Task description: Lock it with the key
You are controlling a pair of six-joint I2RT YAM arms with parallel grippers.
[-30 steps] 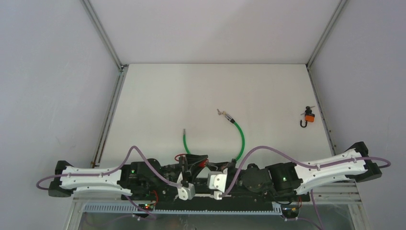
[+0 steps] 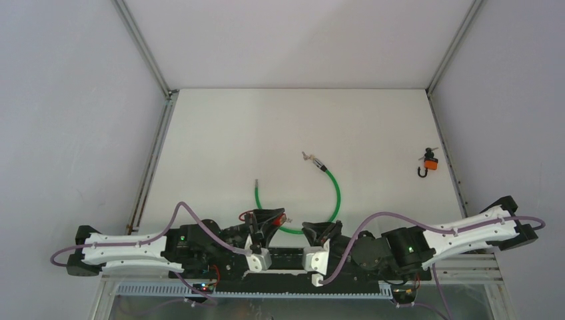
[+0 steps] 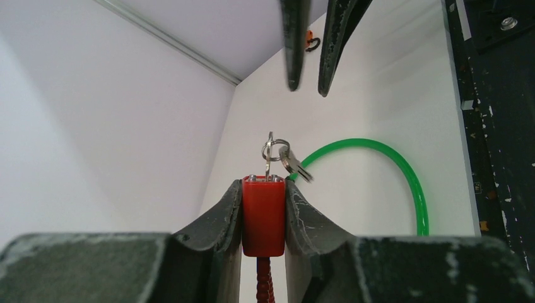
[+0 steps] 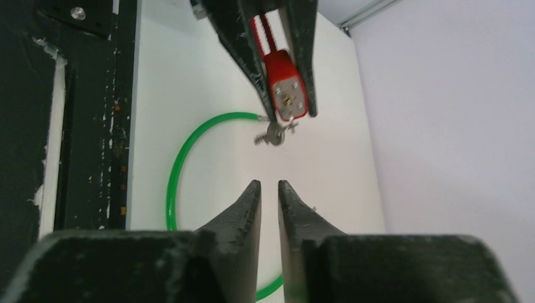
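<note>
A red lock body is clamped between the fingers of my left gripper. One key stands at its metal end face, seemingly in the keyhole. A second key dangles from the same ring, and in the right wrist view the keys hang at the lock's end. A red cable trails from the lock's other end; whether both cable ends are in the body cannot be told. Facing the keys, my right gripper is partly open, its fingers apart from them with nothing between.
On the table lies a curved green cable lock, with keys at its far end. An orange padlock lies near the right wall. The rear of the table is clear.
My right gripper has drawn away to the right from the lock and keys, widening the gap between the two grippers. The left gripper, still holding the lock, has shifted slightly.
</note>
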